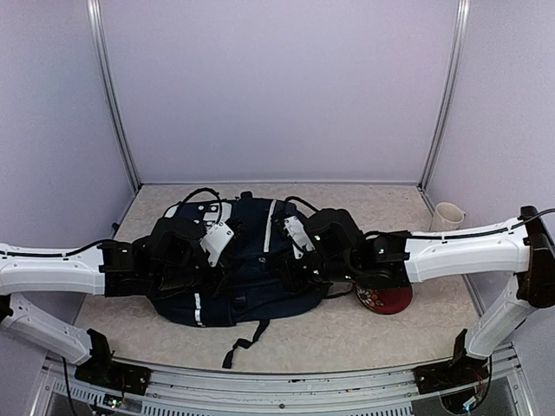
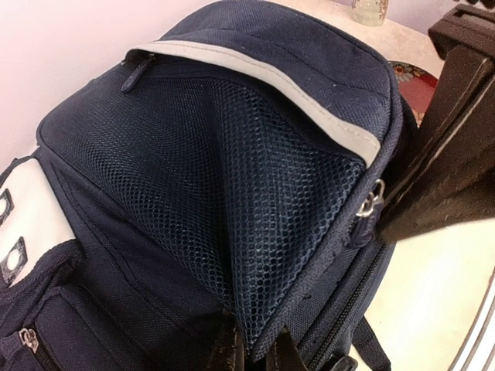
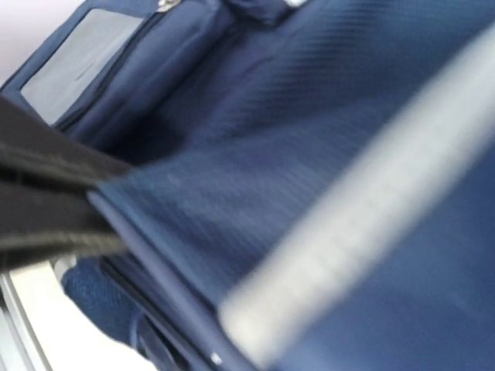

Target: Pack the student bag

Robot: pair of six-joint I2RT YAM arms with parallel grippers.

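Observation:
The navy backpack [image 1: 247,303] lies across the middle of the table under both arms. In the left wrist view my left gripper is shut on the bag's fabric at the lower edge of a mesh panel [image 2: 178,154], beside a zipper. My right gripper's dark fingers [image 3: 54,216] lie against the bag's edge near a pale strip [image 3: 363,201], blurred in the right wrist view; they look shut, with nothing clearly between them. The right gripper also appears at the right of the left wrist view, beside a metal zipper pull [image 2: 370,202].
A red floral round object [image 1: 386,299] lies right of the bag, partly under the right arm. A pale mug [image 1: 447,217] stands at the back right. A strap [image 1: 245,342] trails toward the front edge. The back of the table is mostly clear.

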